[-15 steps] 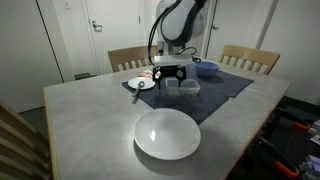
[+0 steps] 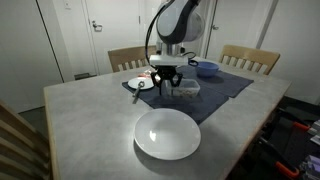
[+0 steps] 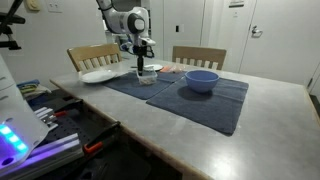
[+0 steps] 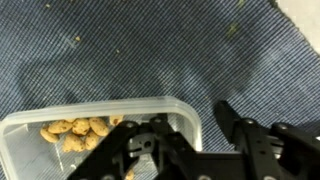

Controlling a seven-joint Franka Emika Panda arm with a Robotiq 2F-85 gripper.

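A clear plastic container (image 4: pixel 95 108) holding several light-brown, nut-like pieces lies on a dark blue mat (image 4: pixel 130 55), at the lower left of the wrist view. My gripper is just above it with its fingers apart. The left finger (image 4: pixel 150 135) overlaps the inside of the container and the right finger (image 4: pixel 245 130) is outside, over the mat. The container's right rim shows between them. Contact with the rim cannot be told. In exterior view 1 my gripper (image 2: pixel 171 86) hangs at the left end of the container (image 2: pixel 188 90).
A large white plate (image 2: pixel 168 133) sits in front on the table. Behind it to the left are a small white plate (image 2: pixel 140 84) and a dark-and-light utensil (image 2: pixel 137 94). A blue bowl (image 2: pixel 207 69) stands at the back right. Bare tabletop (image 3: pixel 190 138) runs along the edge.
My gripper has come down slightly beside the container's left end over the last second. The plates and bowl have not moved.
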